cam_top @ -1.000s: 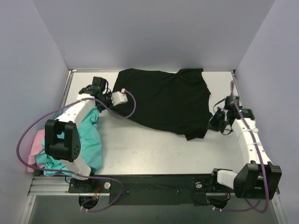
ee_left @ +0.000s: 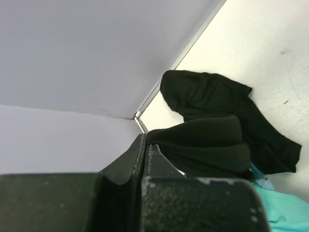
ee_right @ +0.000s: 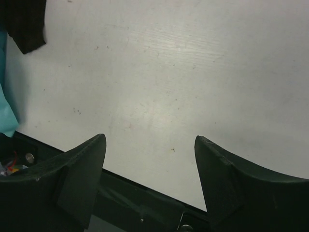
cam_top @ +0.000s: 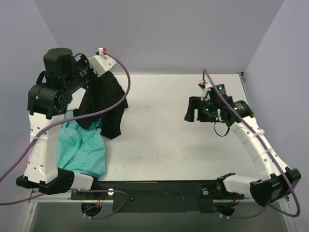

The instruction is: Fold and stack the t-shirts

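My left gripper is shut on the black t-shirt, which hangs from it at the left of the table and drapes onto the turquoise shirt. My right gripper is over the middle-right of the table, with its fingers apart and only bare table between them in the right wrist view.
Walls enclose the back and sides. The centre and right of the table are bare. A dark strip runs along the front edge.
The black shirt has been lifted and drawn from the middle to the left, now hanging much more bunched. My right arm has swung in from the right side over the table.
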